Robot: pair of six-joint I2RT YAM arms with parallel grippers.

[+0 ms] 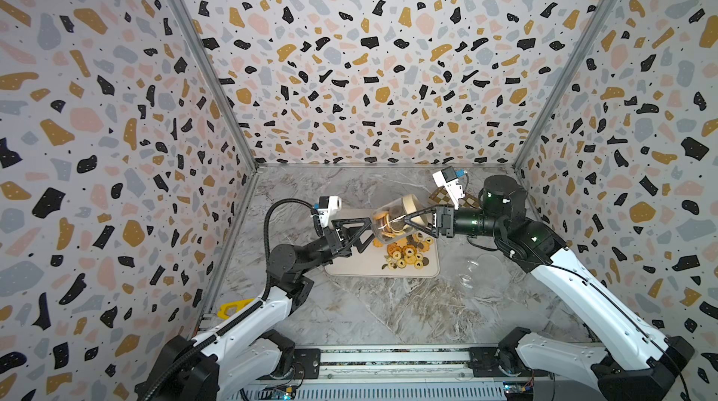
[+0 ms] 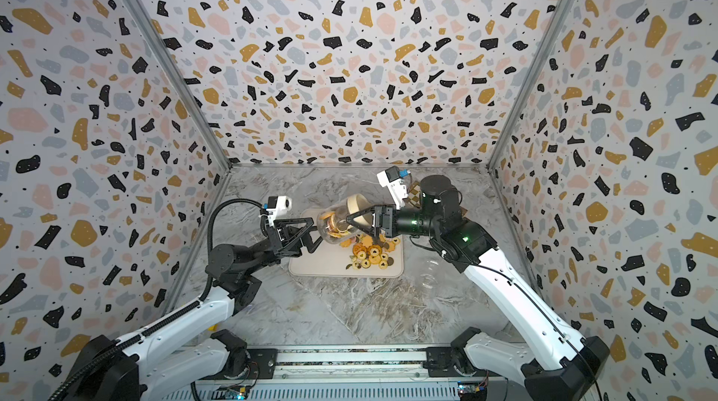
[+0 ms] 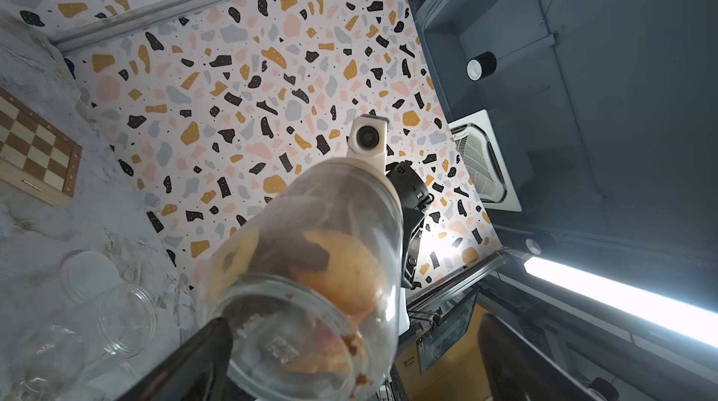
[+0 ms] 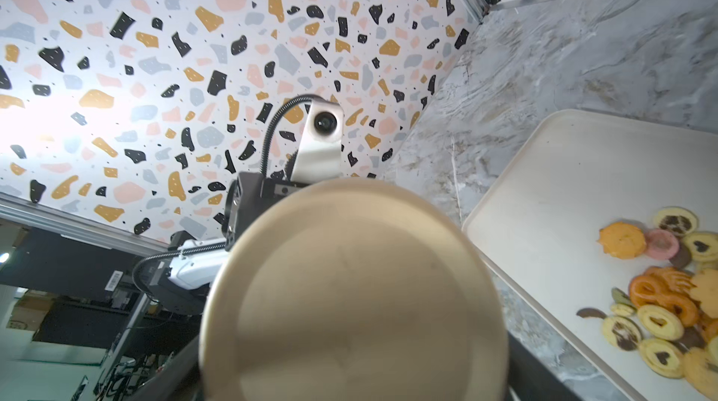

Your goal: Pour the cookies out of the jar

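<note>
A clear jar (image 1: 386,224) hangs tilted above the white tray (image 1: 351,266), its cream end (image 4: 351,289) to the right and its closed glass bottom facing my left arm. My right gripper (image 1: 417,223) grips it near the cream end. In the left wrist view some cookies (image 3: 336,266) are still inside the jar, behind the glass bottom. A pile of mixed cookies (image 4: 662,318) lies on the tray below. My left gripper (image 1: 365,236) is open, its fingertips just beside the jar's bottom, with nothing between them.
A chessboard box (image 3: 30,147) lies at the back right of the marble table. Clear containers (image 3: 127,318) stand to the right of the tray. Something yellow (image 1: 234,307) is at the left edge. The front table area is clear.
</note>
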